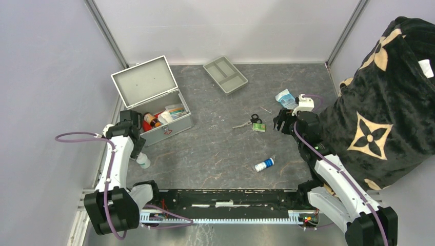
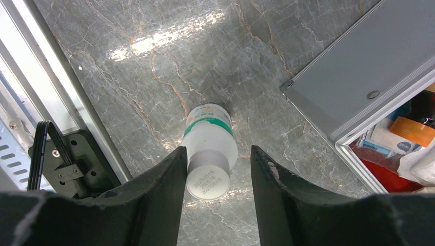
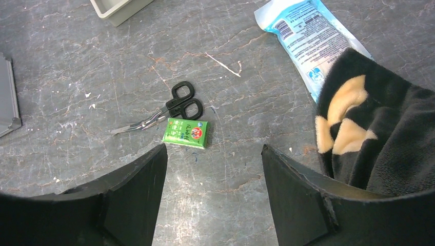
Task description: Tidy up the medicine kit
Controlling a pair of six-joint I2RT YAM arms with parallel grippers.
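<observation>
An open metal medicine box (image 1: 169, 126) with bottles and packets inside stands on the left. My left gripper is open over a white bottle (image 2: 208, 182) standing beside the box, its top between or just below the fingers. My right gripper is open above the table, near a green carton (image 3: 184, 132), scissors (image 3: 147, 120) and a blue-white packet (image 3: 308, 41). A white bottle with a blue label (image 1: 264, 164) lies at the front right.
An empty divided grey tray (image 1: 225, 77) lies at the back. A black blanket (image 1: 384, 113) fills the right side. A metal rail (image 2: 92, 120) runs left of the standing bottle. Scissors and a green carton lie in the middle of the table.
</observation>
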